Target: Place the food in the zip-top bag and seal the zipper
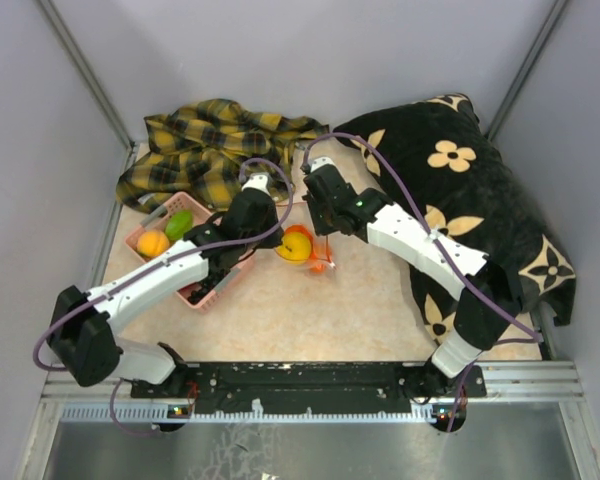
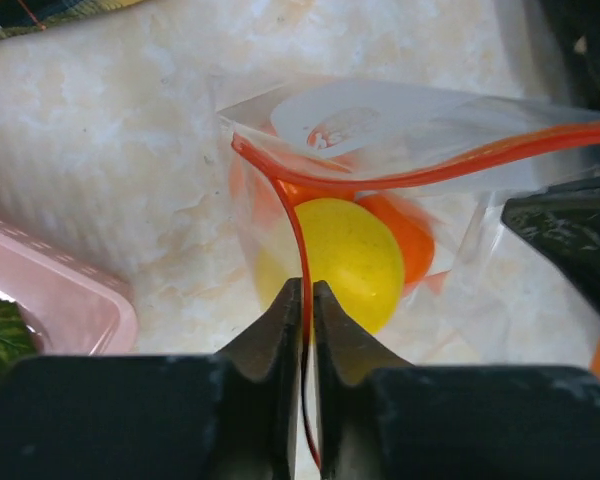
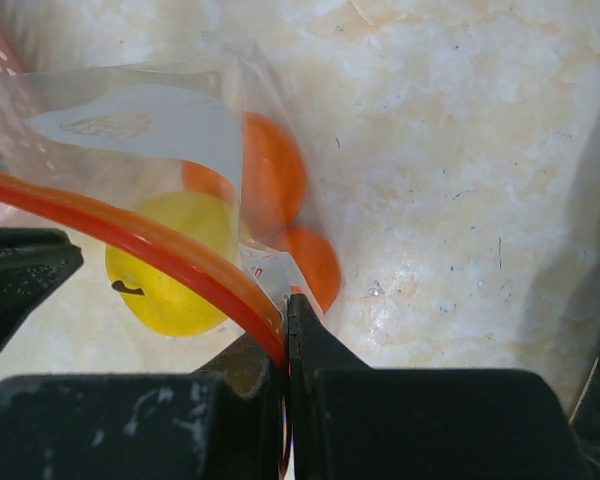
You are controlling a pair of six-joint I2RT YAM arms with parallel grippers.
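A clear zip top bag (image 1: 298,259) with an orange-red zipper rim stands with its mouth spread between my grippers. Inside are a yellow fruit (image 3: 175,263) with a dark stem and orange pieces of food (image 3: 271,172). My right gripper is shut on the bag's rim at one side of the mouth. At the other side, my left gripper has its fingers close together, the thin rim running through the narrow gap. Whether they pinch it cannot be told.
A pink basket (image 1: 212,298) with a green and an orange item stands left, partly under my left arm. Plaid cloth (image 1: 195,150) lies behind; a black flowered cushion (image 1: 460,190) fills the right. Bare table (image 1: 310,320) lies in front.
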